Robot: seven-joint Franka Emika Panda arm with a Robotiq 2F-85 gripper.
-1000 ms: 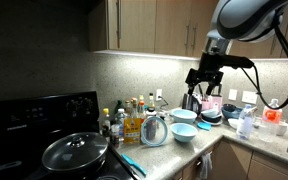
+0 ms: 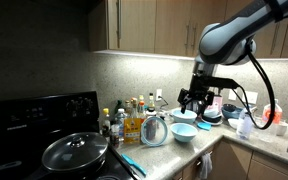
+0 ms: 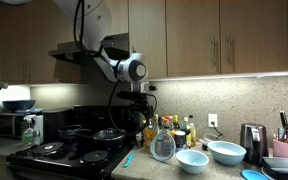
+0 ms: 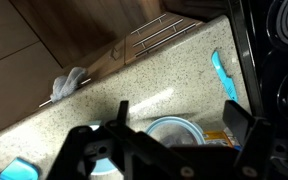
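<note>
My gripper stands open in the wrist view, its two dark fingertips wide apart with nothing between them. Below it, a round clear lid (image 4: 174, 128) with a pale rim is partly covered by the gripper body. In exterior view 1, the gripper (image 2: 188, 105) hangs above the counter, over the light-blue bowl (image 2: 183, 132). The lid (image 2: 154, 132) stands upright left of that bowl, in front of several bottles (image 2: 133, 127). A bright blue utensil (image 4: 224, 75) lies on the counter beside the stove.
A lidded pan (image 2: 75, 152) sits on the black stove (image 3: 74, 157). More bowls, including a large blue bowl (image 3: 226, 152), and a dark toaster (image 3: 253, 139) crowd the counter. A grey cloth (image 4: 68, 84) hangs on a cabinet handle. Counter's front strip is mostly clear.
My arm has come down and the gripper hangs lower over the counter than one second ago. The bowls, lid, bottles and pan have stayed in place.
</note>
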